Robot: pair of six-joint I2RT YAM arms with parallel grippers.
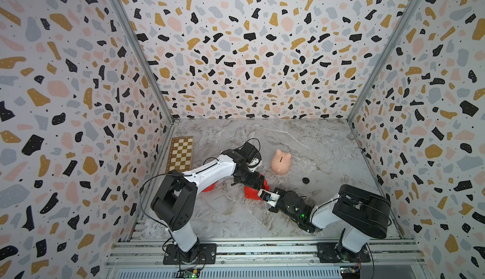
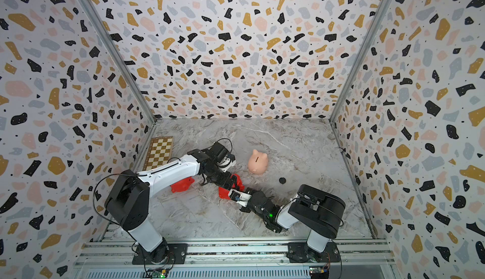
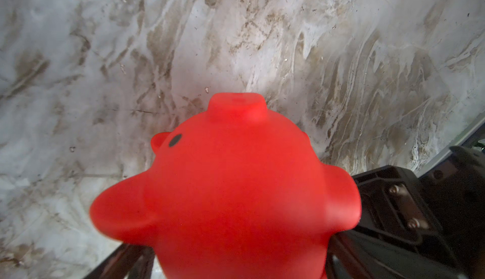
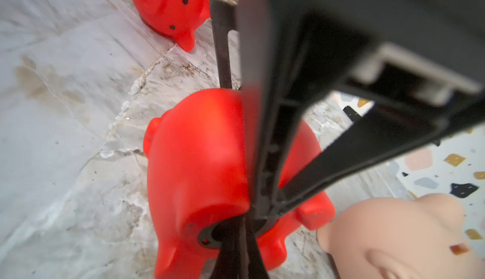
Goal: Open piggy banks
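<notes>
A red piggy bank is held in my left gripper, whose fingers grip its body on both sides; the left wrist view shows its head large. My right gripper is shut, its fingertips at the bank's round opening with a dark rim, nothing visible between them. A second red piggy bank lies to the left. A pink piggy bank stands behind, slot on top.
A checkered board lies at the far left. A small black round piece lies right of the pink bank. The back and right of the table are mostly clear.
</notes>
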